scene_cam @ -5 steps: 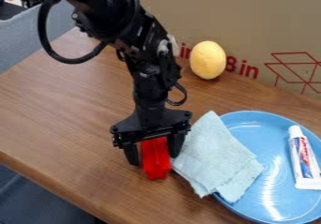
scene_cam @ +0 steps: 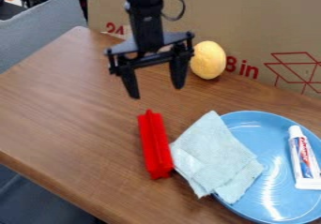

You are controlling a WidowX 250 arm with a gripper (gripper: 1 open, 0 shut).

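Observation:
My black gripper (scene_cam: 154, 78) hangs open in the upper middle above the wooden table, nothing between its fingers. Below it a long red object (scene_cam: 156, 145) lies on the table. Beside that, to the right, a folded pale blue cloth (scene_cam: 216, 156) rests partly on the edge of a blue plate (scene_cam: 269, 210). A toothpaste tube (scene_cam: 303, 157) lies on the plate.
A yellow egg-shaped object (scene_cam: 209, 60) sits at the back, in front of a cardboard panel (scene_cam: 276, 26). The left part of the table (scene_cam: 69, 101) is clear. A grey surface (scene_cam: 38, 36) lies beyond its left edge.
My gripper has risen from around the red object and moved back, away from it. The red object, cloth and plate look unmoved.

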